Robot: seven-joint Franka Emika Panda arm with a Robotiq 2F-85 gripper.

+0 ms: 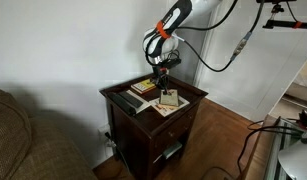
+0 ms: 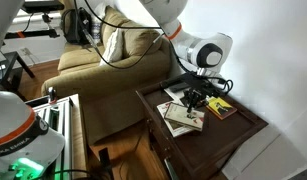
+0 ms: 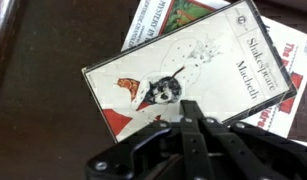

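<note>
A cream-coloured book, its cover reading "Shakespeare Macbeth", lies on top of printed papers on the dark cabinet top. In the wrist view my gripper is over the book's lower edge, its black fingers close together and shut, with nothing visible between them. Exterior view 2 shows the book under the gripper, near the cabinet's front edge. From exterior view 1 the book appears just below the gripper. Whether the fingertips touch the cover, I cannot tell.
A yellow-covered book lies behind the arm, near the wall. Toward the left of the cabinet in exterior view 1 is a long black object. A drawer at the front stands partly out. Bare cabinet top surrounds the papers.
</note>
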